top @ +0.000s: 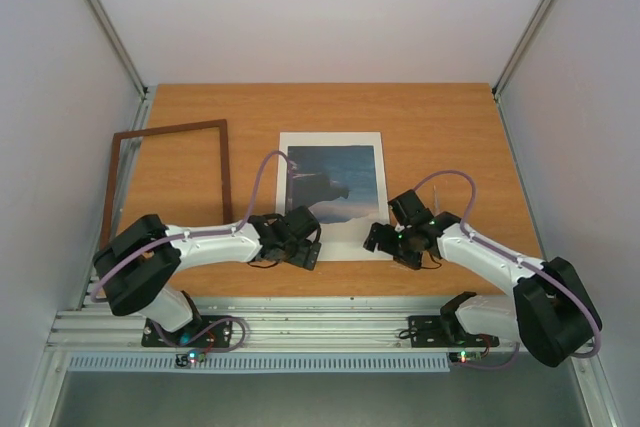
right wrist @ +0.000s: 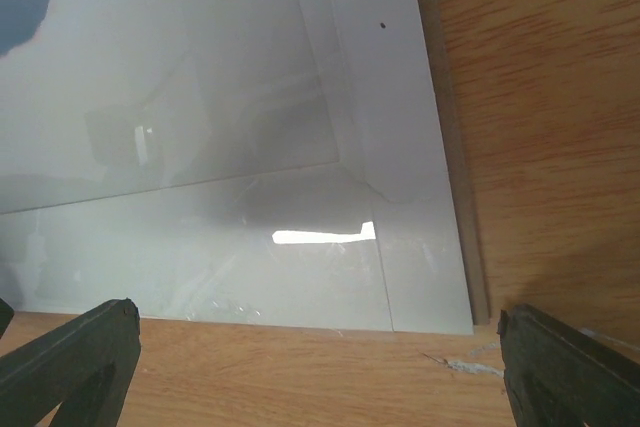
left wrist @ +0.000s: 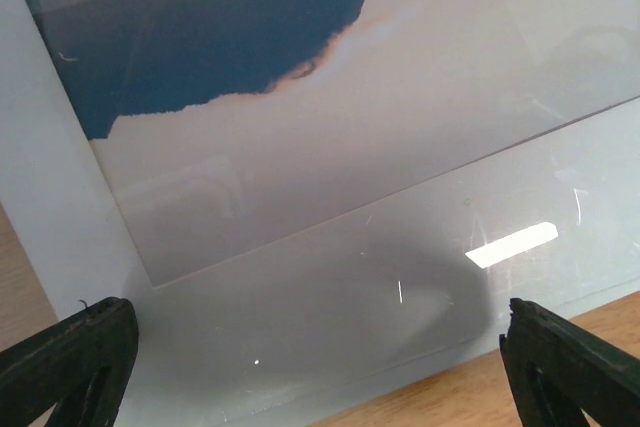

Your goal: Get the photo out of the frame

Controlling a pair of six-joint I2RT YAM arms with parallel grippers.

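The photo [top: 340, 175], a blue and pinkish landscape, lies flat mid-table within a white mat [top: 347, 244] under a clear, glossy sheet [right wrist: 200, 257]. The empty brown frame [top: 225, 162] is apart from it, at the table's left. My left gripper is open above the mat's near-left corner, its fingers [left wrist: 85, 347] wide apart with nothing held. Above the near-right corner my right gripper also stands open and empty. In the right wrist view, a thin edge shows under the mat's right side. Exact contact between fingertips and sheet cannot be told.
Bare wooden tabletop [top: 450, 137] stretches behind and to the right of the photo. A metal rail [top: 320, 312] runs along the front edge, close to both arms. White walls enclose the sides and back.
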